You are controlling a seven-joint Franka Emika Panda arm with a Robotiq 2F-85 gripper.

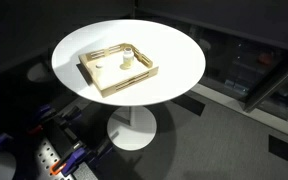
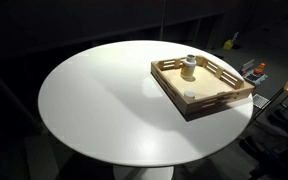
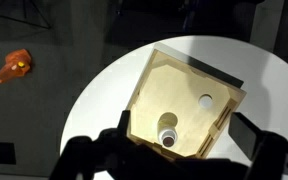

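Observation:
A light wooden tray (image 1: 109, 72) with slotted sides rests on a round white table. Inside it stands a small jar (image 2: 188, 68) with a whitish top and a yellowish body, upright near one side. A flat white disc, perhaps a lid (image 3: 205, 101), lies on the tray floor apart from the jar. In the wrist view my gripper is open, its dark fingers (image 3: 112, 146) spread wide at the bottom edge. The tray and jar appear below, between those fingers, with nothing held. Neither exterior view shows the gripper.
Most of the white tabletop (image 2: 104, 100) is bare. Beyond its edge the floor is dark, and an orange object (image 3: 15, 65) lies there. Part of the robot's base and cables (image 1: 59, 160) shows beside the table.

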